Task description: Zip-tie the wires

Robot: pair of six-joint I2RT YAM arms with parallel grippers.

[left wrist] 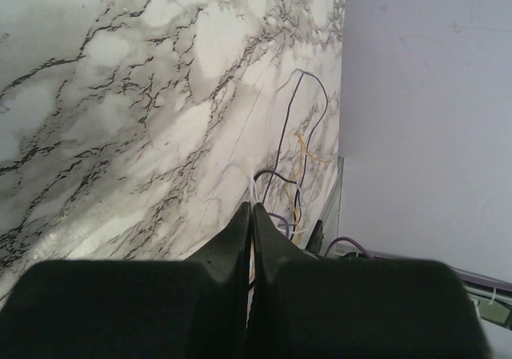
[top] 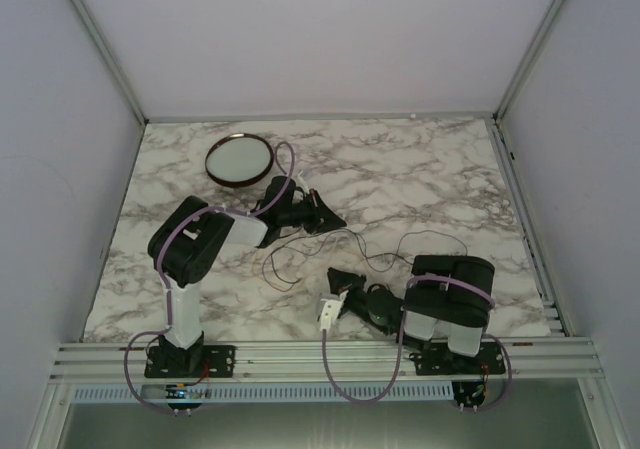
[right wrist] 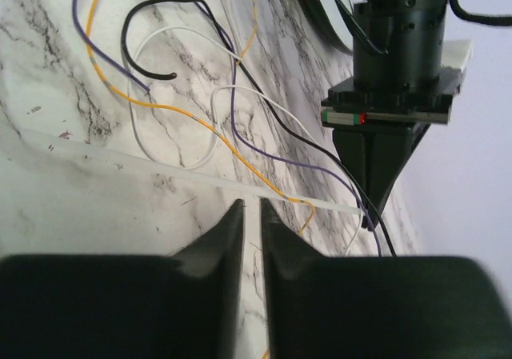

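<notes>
Loose black, white, yellow and purple wires (top: 360, 249) lie across the marble table. A pale translucent strip, likely the zip tie, runs under them toward my left gripper (top: 338, 224), which is shut and held low over the wires; in the left wrist view its fingertips meet among them. Whether anything thin is between them I cannot tell. My right gripper (top: 335, 281) hangs near the front of the table, its fingers only slightly apart in its wrist view, with the wires beyond them.
A round white dish with a dark rim (top: 238, 159) sits at the back left. The back and right of the marble table (top: 430, 159) are largely clear. Walls enclose the table at the back and sides.
</notes>
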